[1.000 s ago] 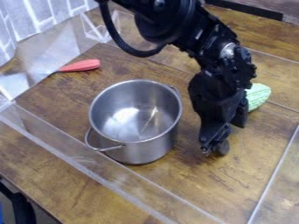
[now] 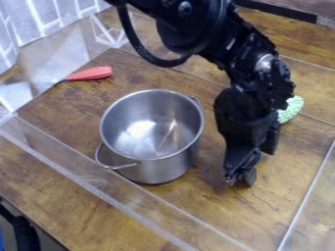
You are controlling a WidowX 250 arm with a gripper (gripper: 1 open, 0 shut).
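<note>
My black gripper [image 2: 241, 173] points down close to the wooden table [image 2: 183, 218], just right of a steel pot [image 2: 148, 133] with a wire handle. Whether its fingers are open or shut, or hold anything, is hard to make out in the dark shapes. A pale green corn-like object [image 2: 291, 108] lies behind the wrist, partly hidden by it.
A red-handled utensil [image 2: 89, 74] lies at the upper left near a white cloth [image 2: 29, 39]. Clear panels border the work area. The table in front of the gripper and at the right is mostly bare.
My gripper has shifted very slightly, its lower tip a little lower in the picture. The pot and other objects stay where they were.
</note>
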